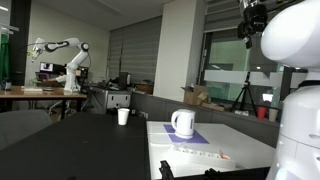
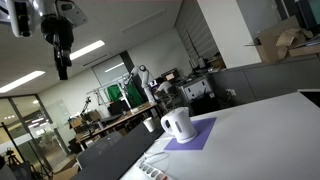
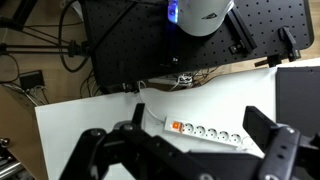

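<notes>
My gripper stands open in the wrist view, with nothing held between its wide-apart fingers. Below it a white power strip [image 3: 210, 133] lies on the white tabletop, its cord curving away. Exterior view 1 shows the gripper [image 1: 252, 24] high at the upper right, well above the table. A white kettle [image 1: 183, 123] stands upright on a purple mat [image 1: 207, 137], with the strip [image 1: 200, 151] in front of it. From the other side, the kettle [image 2: 179, 125] and mat [image 2: 201, 133] are clear of the gripper, which is at the upper left.
A white cup [image 1: 123, 116] stands on the dark surface left of the white table. Most of that dark surface [image 1: 85, 145] is bare. A tripod [image 1: 245, 93] and a cardboard box [image 1: 196, 94] are in the background.
</notes>
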